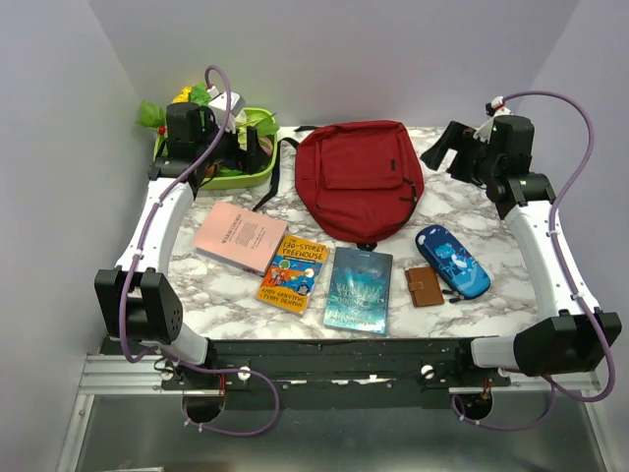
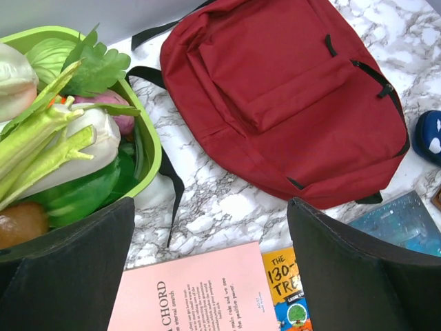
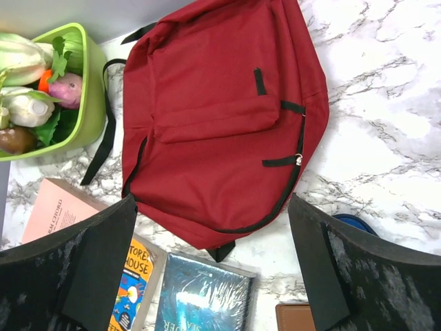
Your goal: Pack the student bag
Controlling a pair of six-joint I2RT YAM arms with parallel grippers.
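Observation:
A red backpack (image 1: pixel 359 177) lies flat at the back middle of the marble table, its zips dark along the edge. In front of it are a pink book (image 1: pixel 239 236), a yellow Treehouse book (image 1: pixel 293 273) and a teal book (image 1: pixel 358 290). To their right lie a brown wallet (image 1: pixel 425 286) and a blue pencil case (image 1: pixel 453 262). My left gripper is open above the table's left side, nothing between its fingers. Over the right side hangs my right gripper, open and empty too, clear of the backpack.
A green basket (image 1: pixel 243 181) full of vegetables stands at the back left, partly hidden by my left arm. A black strap (image 2: pixel 172 193) trails between basket and bag. Bare marble (image 3: pixel 386 124) shows right of the backpack.

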